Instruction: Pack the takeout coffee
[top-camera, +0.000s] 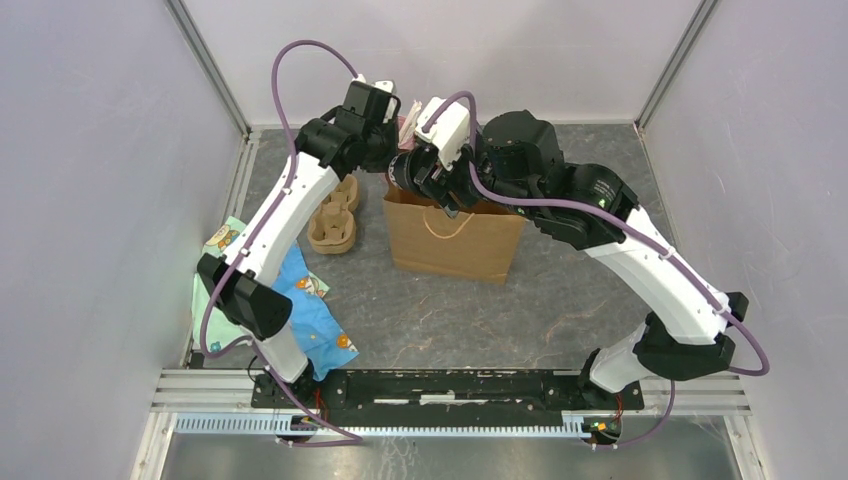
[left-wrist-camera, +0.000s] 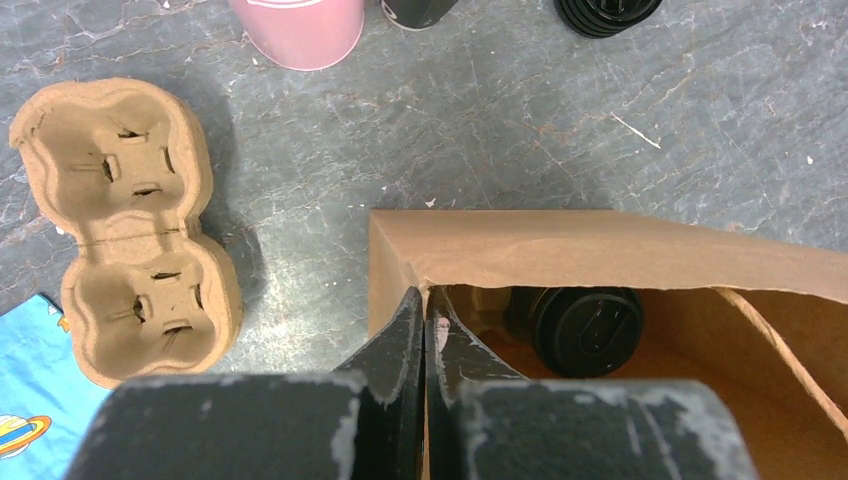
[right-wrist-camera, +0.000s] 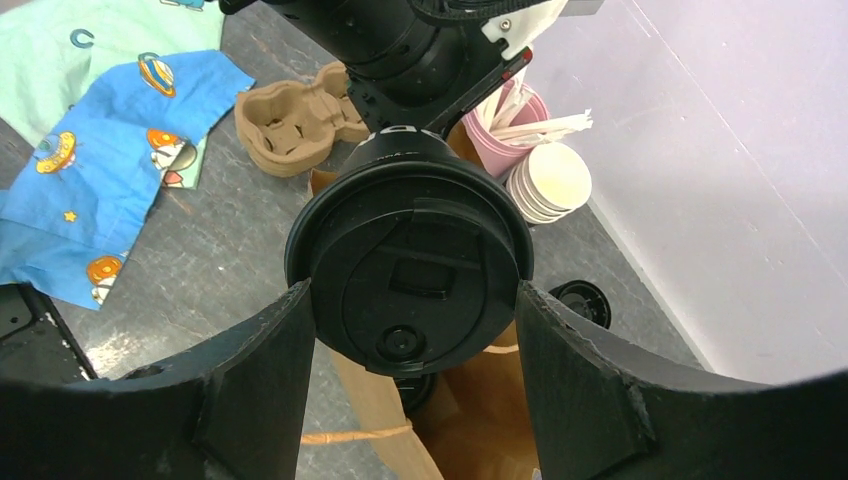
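Note:
The brown paper bag stands open in the middle of the table. My left gripper is shut at the bag's rim by a corner. Inside lies a dark lidded cup. My right gripper holds another black cup with a lid over the bag, tilted so the lid faces the wrist camera, a finger on either side of it.
A cardboard cup holder lies left of the bag, beside blue and green cloths. Behind the bag are a pink container, paper cups and black lids. The front table is clear except for the cloths at the left.

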